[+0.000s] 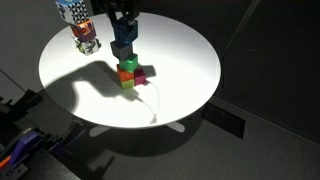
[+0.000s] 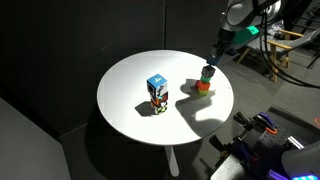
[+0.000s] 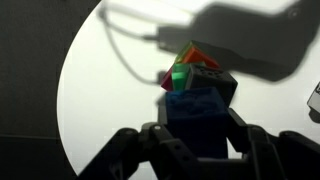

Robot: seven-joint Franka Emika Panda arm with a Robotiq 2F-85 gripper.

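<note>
A dark blue block (image 3: 197, 120) is held in my gripper, whose fingers are closed on both its sides in the wrist view. In exterior view 1 the blue block (image 1: 125, 33) is just above a black block (image 1: 122, 49), the top of a small stack. Whether the two touch, I cannot tell. Under the black block come a green block (image 1: 128, 62), an orange-red one (image 1: 125, 74) and a yellow-green one (image 1: 128, 84). Beside the stack's lower part is a crimson block (image 1: 139, 75). The wrist view shows the black block (image 3: 208, 80) partly covered by the blue one.
A second stack of patterned blocks (image 1: 83, 30) stands on the round white table (image 1: 185, 70), apart from the first; its blue top (image 2: 157, 83) shows in exterior view 2. Bare tabletop lies around both stacks. Cables and equipment (image 2: 265, 150) are beyond the table's edge.
</note>
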